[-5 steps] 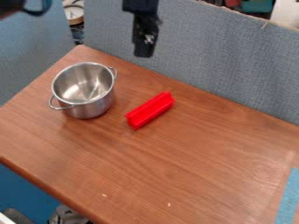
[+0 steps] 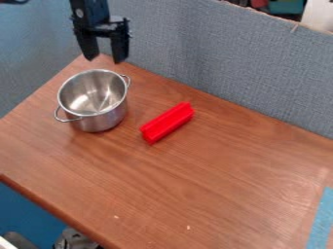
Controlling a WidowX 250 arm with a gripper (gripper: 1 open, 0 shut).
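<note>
My gripper (image 2: pixel 104 51) hangs at the top left of the camera view, fingers pointing down and apart, open with nothing between them, above and just behind a steel pot (image 2: pixel 92 91) with two handles. The pot stands upright on the wooden table (image 2: pixel 208 195) toward its left corner. A red bar-shaped object (image 2: pixel 168 122) lies diagonally to the right of the pot, apart from it.
Grey padded walls (image 2: pixel 235 49) border the table at the back and left. A blue tape strip (image 2: pixel 320 219) is at the right edge. The front and right of the table are clear.
My gripper has moved left from above the area behind the red bar to behind the pot. Pot and bar are unmoved.
</note>
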